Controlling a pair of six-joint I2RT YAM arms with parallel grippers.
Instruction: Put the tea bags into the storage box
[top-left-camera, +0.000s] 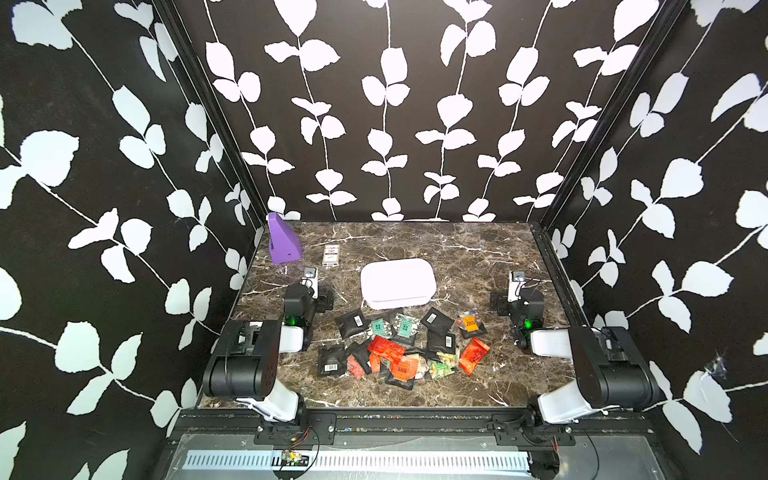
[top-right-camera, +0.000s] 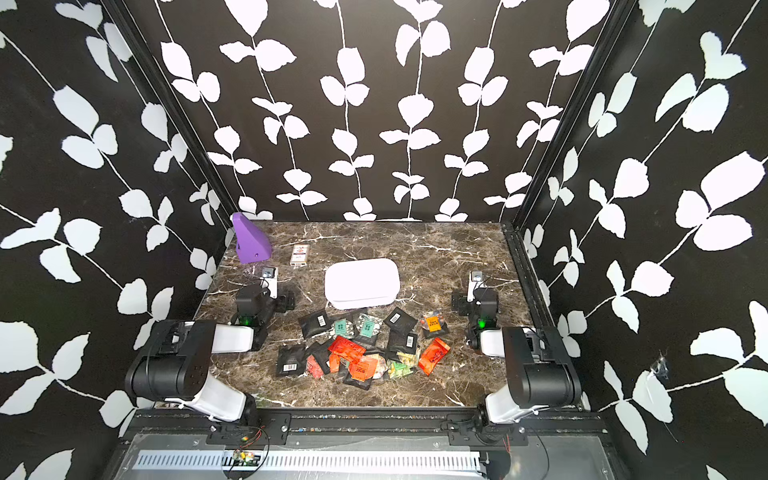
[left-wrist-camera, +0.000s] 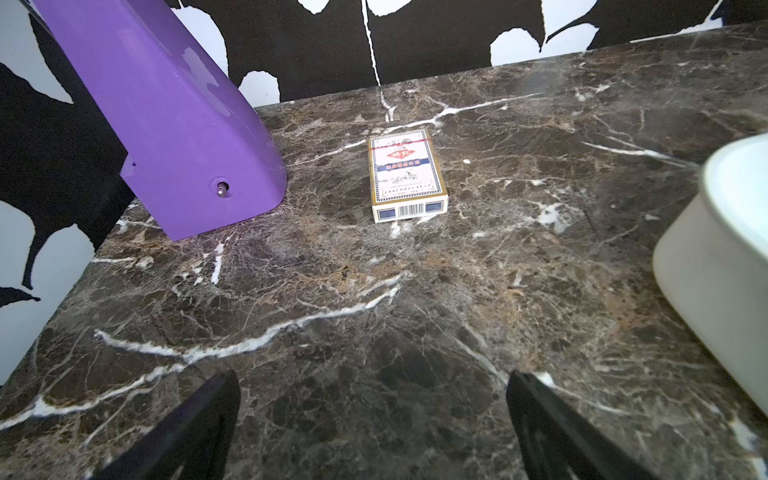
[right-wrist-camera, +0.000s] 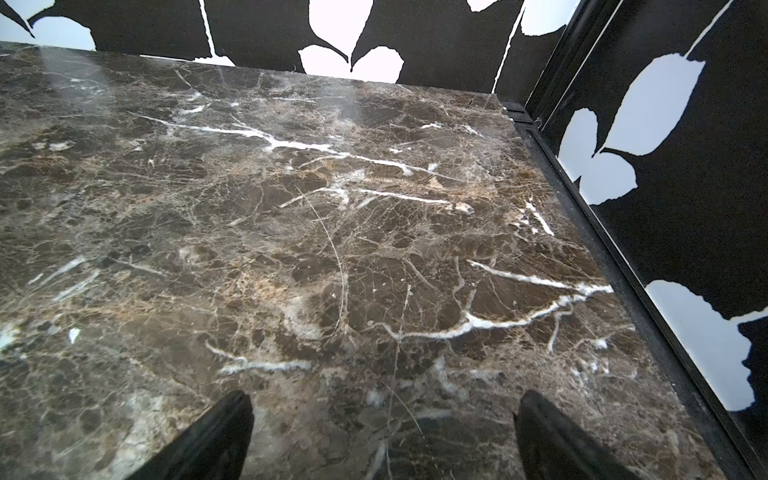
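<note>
Several tea bags lie in a loose, overlapping pile at the front middle of the table: black packets (top-left-camera: 330, 361), red ones (top-left-camera: 473, 355), an orange-labelled one (top-left-camera: 404, 367) and teal-labelled ones (top-right-camera: 369, 325). Just behind the pile stands the white storage box (top-left-camera: 397, 280); from above I cannot tell whether its top is a lid or an open inside. Left of box and pile, my left gripper is open, with only bare table between its fingers. Over on the right, my right gripper is open too and empty, apart from the tea bags.
At the back left corner a purple stand (left-wrist-camera: 192, 152) rises beside a small card-deck box (left-wrist-camera: 406, 174). Patterned walls close off the back and both sides. Bare marble table (right-wrist-camera: 336, 240) lies behind and right of the storage box.
</note>
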